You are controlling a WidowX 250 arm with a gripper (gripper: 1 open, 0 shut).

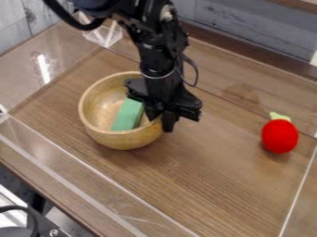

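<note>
My black gripper (pixel 161 109) reaches down from the top into the right part of a tan bowl (pixel 96 111), shut, with its fingertips at the bowl's right side. A green block (pixel 126 116) lies inside the bowl, left of the fingers. Whether the fingers hold the bowl's rim or something inside is hidden by the gripper itself.
A red tomato-like object (pixel 280 137) with a pale green piece (pixel 280 118) behind it lies at the right of the wooden table (pixel 210 185). The table's front and right middle are clear. A wall edge runs along the back.
</note>
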